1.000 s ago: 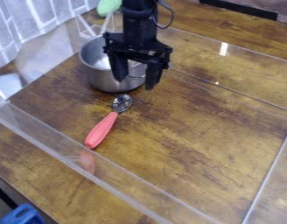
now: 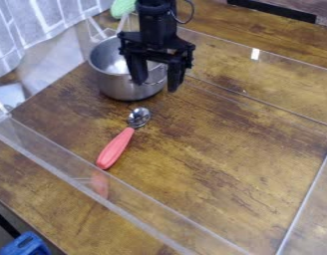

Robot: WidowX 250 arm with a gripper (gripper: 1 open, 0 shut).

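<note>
My black gripper [image 2: 156,66] is over the steel pot [image 2: 116,85] at the upper middle, its fingers pointing down at the pot's right side. The fingers are dark against the pot, and they stand well apart with nothing between them. A spoon with a pink handle [image 2: 116,147] lies on the wooden table [image 2: 219,149] in front of the pot, its metal head toward the pot.
Clear walls enclose the tabletop at front and right. A green object [image 2: 124,8] is at the back behind the pot, and a blue item [image 2: 27,244] is at the bottom left corner. The right half of the table is clear.
My gripper has moved slightly back, toward the top of the view. The pot has moved slightly back too, and the spoon looks unmoved.
</note>
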